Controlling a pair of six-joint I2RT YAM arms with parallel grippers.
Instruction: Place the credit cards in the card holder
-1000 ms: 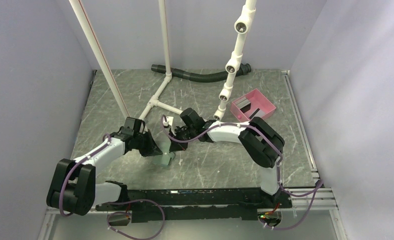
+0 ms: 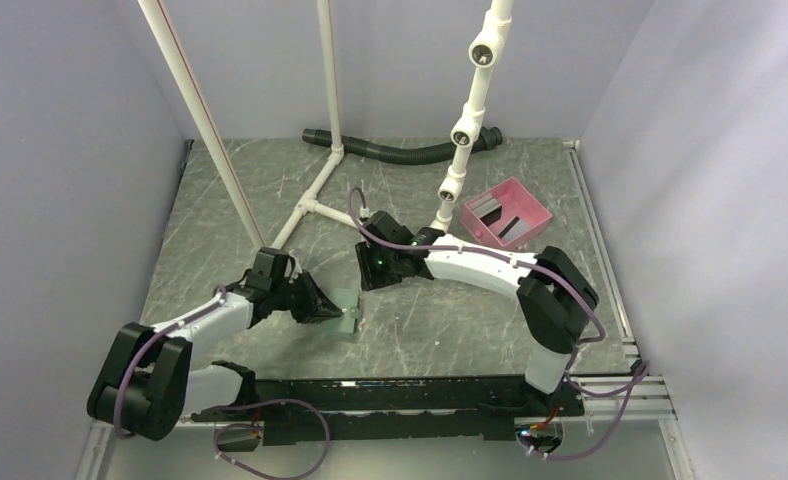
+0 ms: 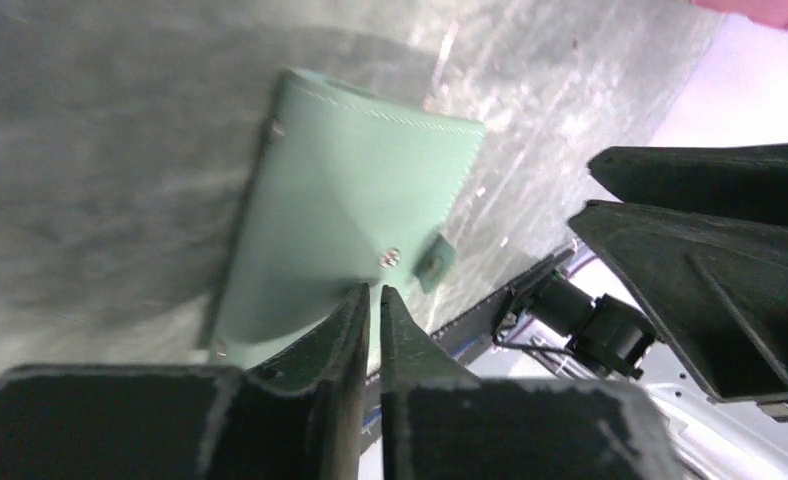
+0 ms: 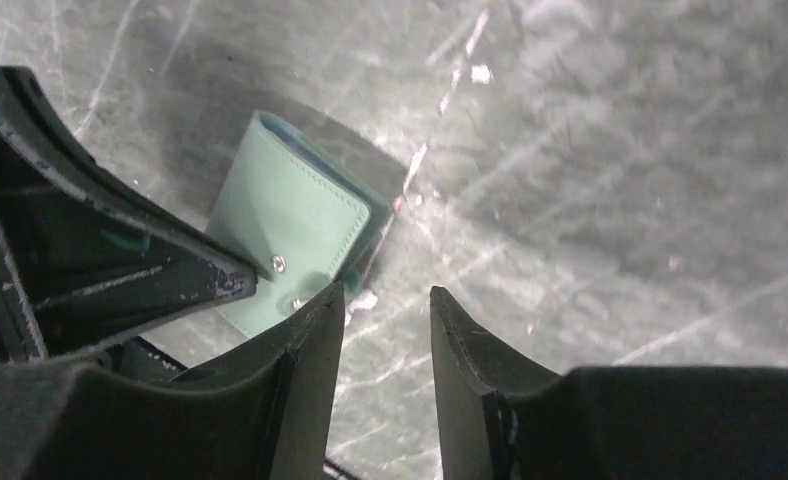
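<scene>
The pale green card holder [image 2: 343,326] lies folded on the table in front of the left arm, its snap stud and small strap showing. Over its stud edge hovers my left gripper, open by a narrow gap, with the green surface, the grey table and a dark rail visible behind it. My right gripper is open wider, to the right of the holder, with bare table between its fingers. In the top view, cards [image 2: 488,207] sit in the pink box [image 2: 538,211]. Whether any card is inside the holder is hidden.
A white pipe frame [image 2: 317,187] rises behind the grippers, and a dark corrugated hose [image 2: 400,154] runs along the back. Both grippers are close together. Open table [image 2: 440,335] extends to the holder's right.
My right gripper has drawn away from the holder, rightward. The left gripper has shifted a little right and toward the front. The holder now sits slightly farther right and is turned.
</scene>
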